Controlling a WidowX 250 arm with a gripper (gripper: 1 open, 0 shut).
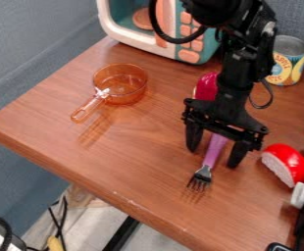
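My black gripper (215,147) hangs low over the right half of the wooden table with its two fingers spread apart, one on each side of a fork's purple handle (213,154). The fork's metal tines (198,181) point toward the table's front edge. Whether the fingers touch the table or the handle is unclear. A magenta object (206,86) stands behind the gripper, partly hidden by it.
A clear orange pan (124,79) lies at the left. A toy microwave (126,20) and a can (288,61) stand at the back. A red-and-white object (285,164) and bottles crowd the right edge. The table's left front is clear.
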